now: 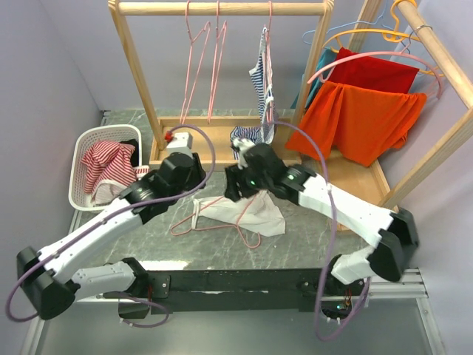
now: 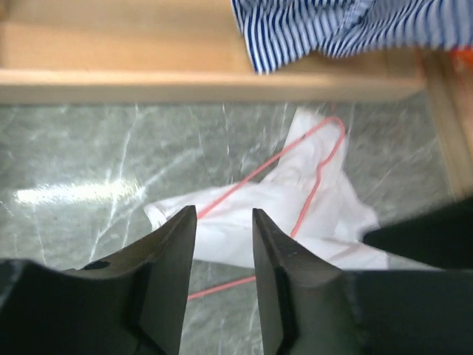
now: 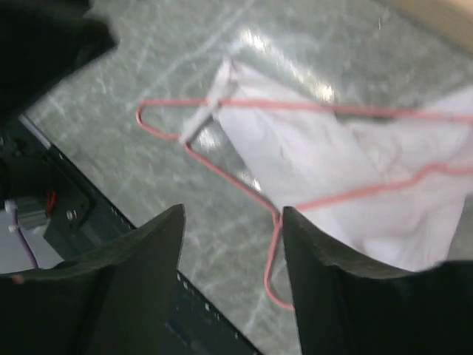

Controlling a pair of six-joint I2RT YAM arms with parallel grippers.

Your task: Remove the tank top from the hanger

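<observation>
A white tank top lies flat on the grey floor with a pink hanger lying on it; in the right wrist view a white strap crosses under the hanger's left part. My left gripper is above and left of them, open with nothing between its fingers in the left wrist view. My right gripper hangs just over the top's upper part, open and empty, as its wrist view shows.
A wooden rack holds pink hangers and striped clothes. A white basket of laundry stands left. Orange and red cloths hang at right. Bare floor lies around the top.
</observation>
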